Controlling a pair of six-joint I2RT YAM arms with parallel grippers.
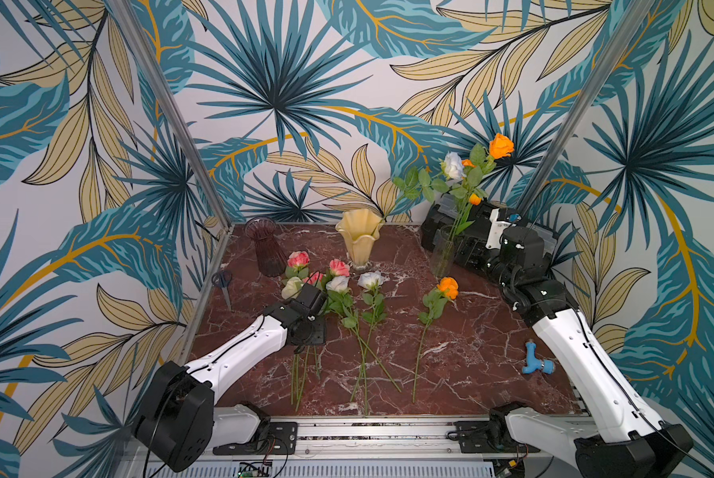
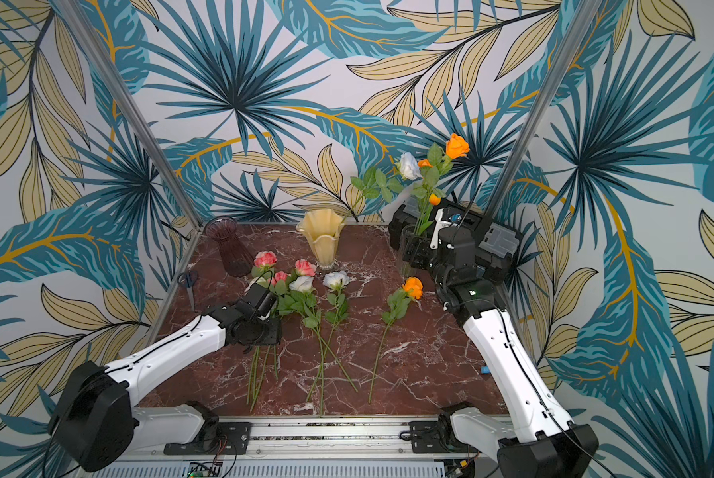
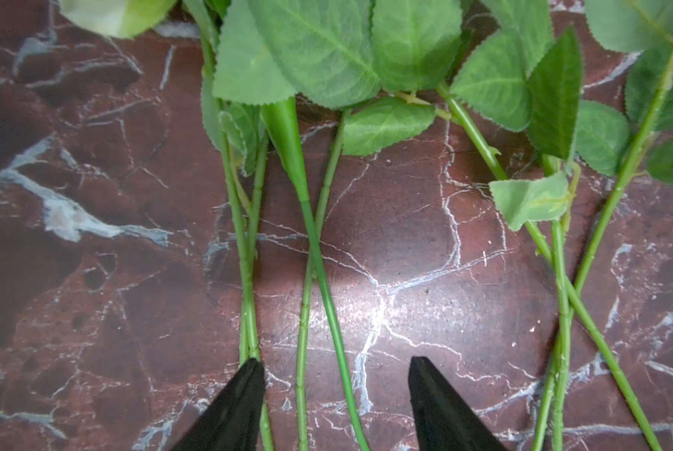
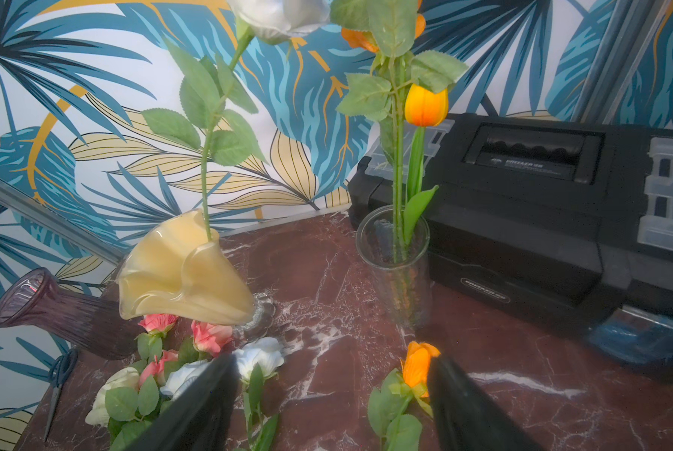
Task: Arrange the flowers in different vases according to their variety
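Observation:
My left gripper is open above several green stems, with its fingers on either side of them. These belong to the left bunch of pink roses and a pale bloom, partly hidden by the arm. White roses lie to its right, and one orange rose lies alone. My right gripper stands open, holding nothing. The clear glass vase holds orange flowers, including a tulip. A tall white rose appears to rise from the yellow vase. The purple vase looks empty.
A black toolbox stands behind the glass vase at the back right. Scissors lie at the left edge, and a blue object lies at the right. Bare tabletop shows between the orange rose and that blue object.

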